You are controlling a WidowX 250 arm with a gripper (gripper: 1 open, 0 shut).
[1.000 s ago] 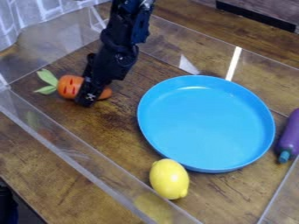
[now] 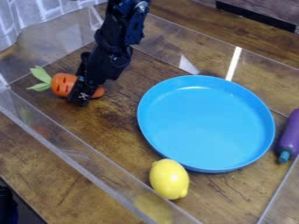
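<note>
An orange toy carrot (image 2: pixel 66 85) with green leaves lies on the wooden tray floor at the left. My black gripper (image 2: pixel 84 87) reaches down onto it from the top, shut on the carrot. Its fingers cover much of the carrot's right part.
A large blue plate (image 2: pixel 205 121) fills the centre right. A yellow lemon (image 2: pixel 170 178) lies at the bottom, below the plate. A purple object (image 2: pixel 289 136) lies at the right edge. Clear plastic walls border the tray, and bare wood shows at the lower left.
The gripper and carrot have shifted slightly to the left over the last second. The plate, lemon and purple object look unmoved.
</note>
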